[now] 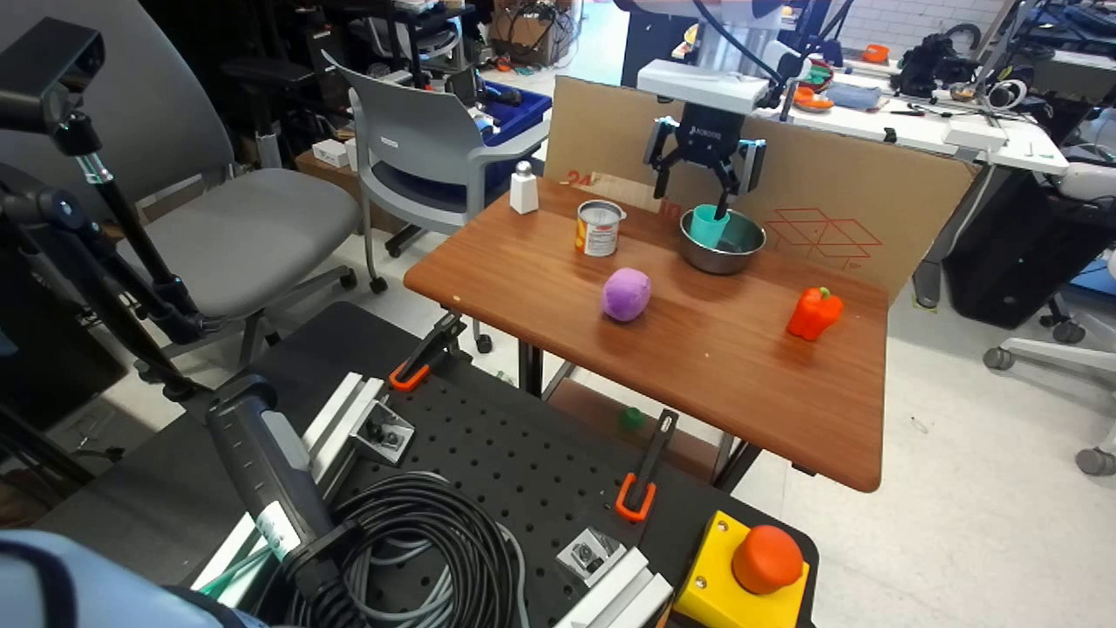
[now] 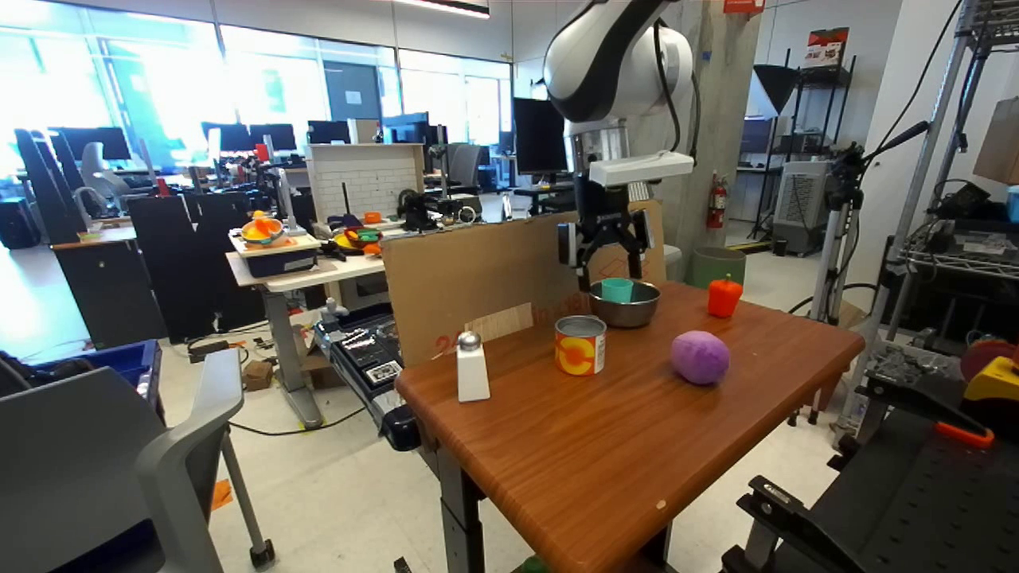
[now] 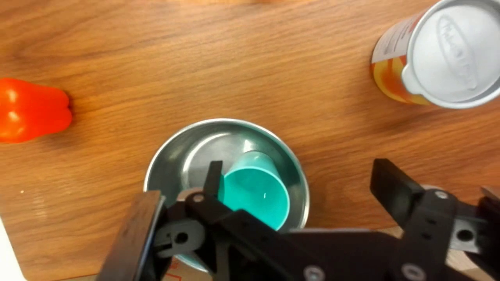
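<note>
My gripper stands open above the metal bowl [image 3: 222, 122], its fingers spread wide. Inside the bowl a teal cup [image 3: 256, 192] leans tilted, its mouth facing up toward the wrist camera. One finger [image 3: 213, 180] is close beside the cup's rim; whether it touches cannot be told. The other finger [image 3: 393, 187] is out past the bowl's edge, over the table. In the first exterior view the cup [image 1: 709, 224] rests within the bowl [image 1: 722, 260], below my gripper [image 1: 691, 199].
A lidded can [image 1: 599, 228], a white shaker [image 1: 524, 189], a purple ball [image 1: 627, 294] and a red pepper [image 1: 813, 313] stand on the wooden table [image 1: 711, 366]. A cardboard panel [image 1: 837, 199] closes off the back. The table's front right is bare.
</note>
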